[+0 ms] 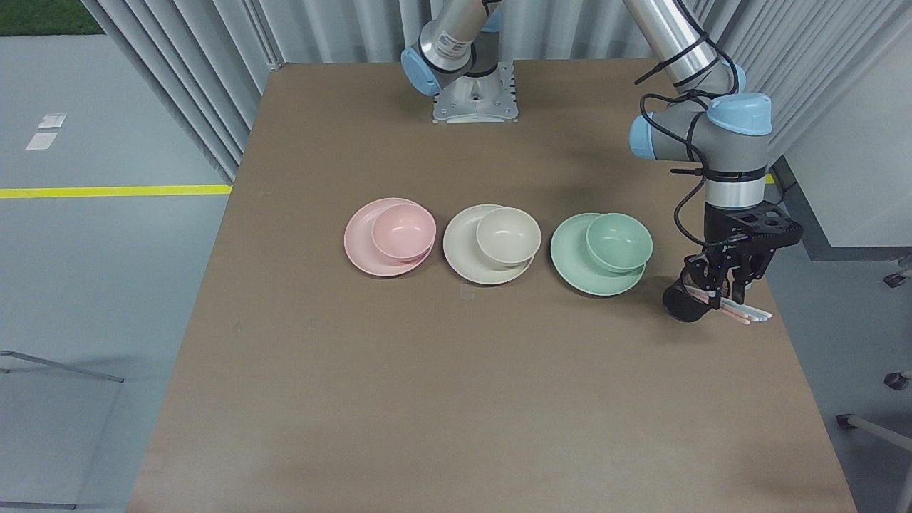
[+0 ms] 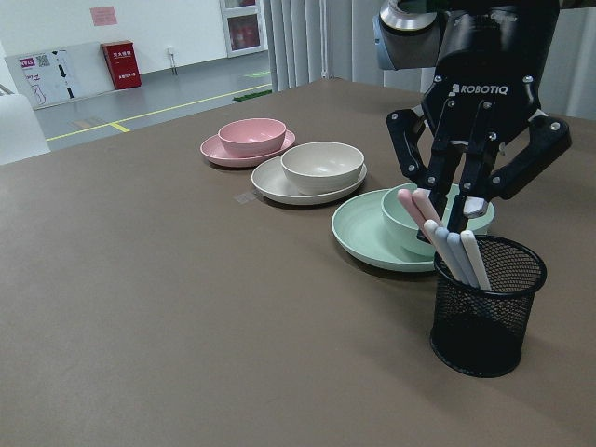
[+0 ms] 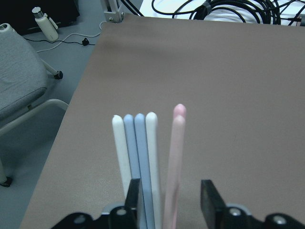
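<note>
A black mesh pen holder [image 2: 480,331] stands at the table's right, holding pink, white and pale blue chopsticks [image 3: 145,162]. My gripper is down at the holder, its fingers either side of the chopsticks in the wrist view, apparently open; whether it touches any is unclear. Three plate-and-bowl sets stand left of it: a pink bowl [image 1: 403,229] on a pink plate, a white bowl [image 1: 509,232] on a white plate, and a green bowl [image 1: 619,239] on a green plate.
The brown table [image 1: 462,393] is clear in front of the dishes. My own arm [image 1: 449,43] stands at the back middle. The table's right edge runs just beyond the holder, with a chair [image 3: 19,76] past it in the wrist view.
</note>
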